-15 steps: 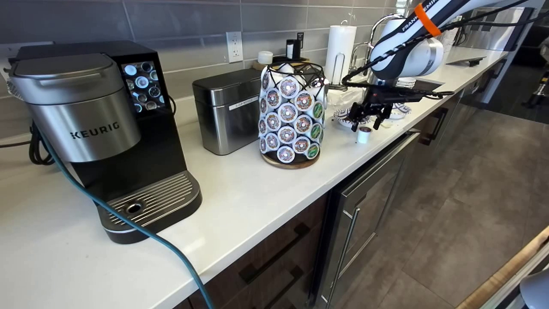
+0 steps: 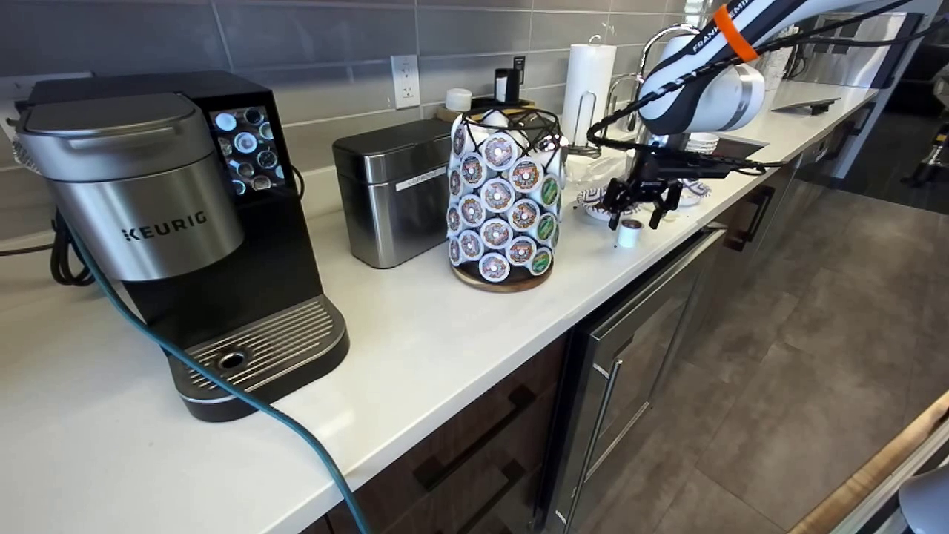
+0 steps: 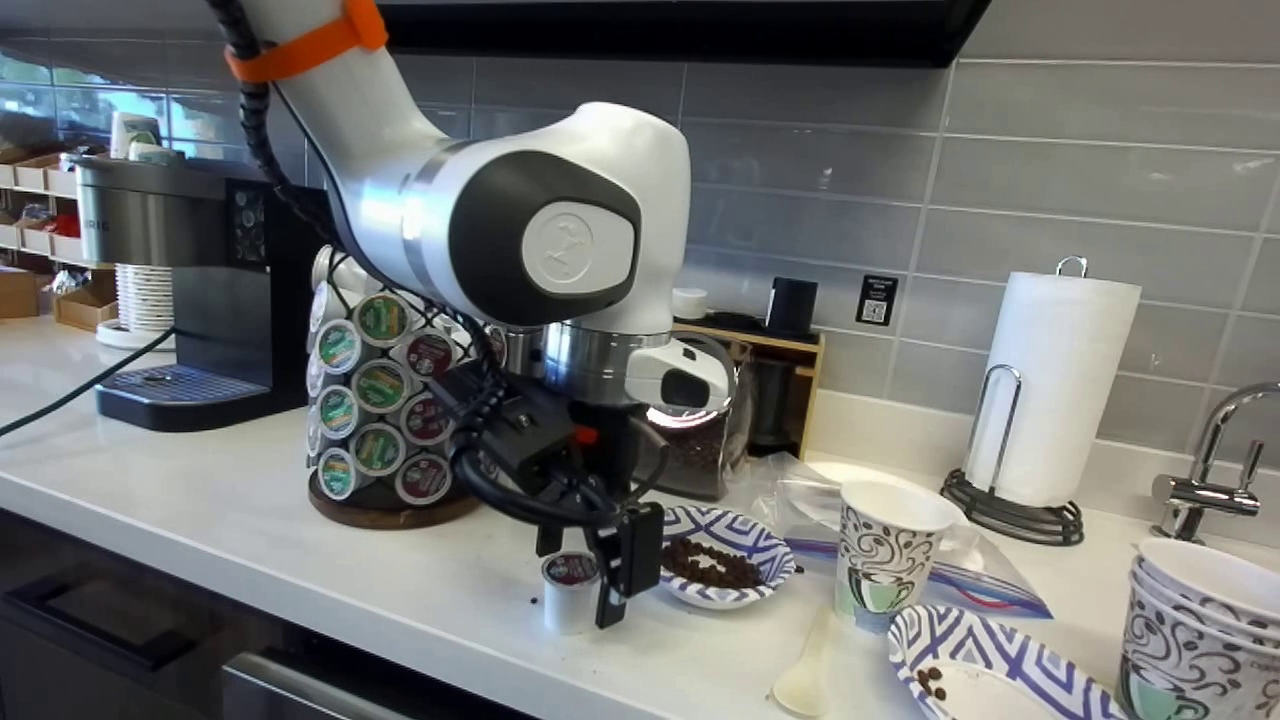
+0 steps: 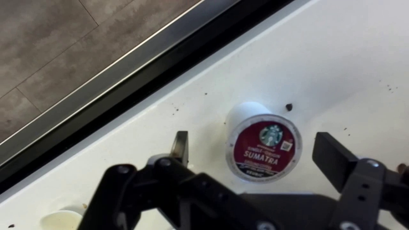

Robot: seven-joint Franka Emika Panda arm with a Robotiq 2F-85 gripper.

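Note:
A white coffee pod with a dark red Sumatra lid (image 4: 264, 149) stands upright on the counter, lid up. My gripper is open above it, one finger (image 4: 326, 157) to each side in the wrist view, with clear gaps between them and the pod. In exterior view 2 the same pod (image 3: 569, 600) shows just beside the near fingertip, and my gripper (image 3: 582, 582) hangs low over the counter. From exterior view 1 the pod (image 2: 629, 234) appears beneath my gripper (image 2: 635, 222). Nothing is held.
A pod carousel (image 2: 503, 209) stands near the coffee maker (image 2: 142, 205). Close behind my gripper is a patterned bowl of coffee beans (image 3: 720, 564). A paper cup (image 3: 888, 558) and a spoon (image 3: 801, 686) lie to its right. The counter's front edge runs close to the pod.
My arm and gripper have shifted very slightly. The pod is in the same place, standing on the counter.

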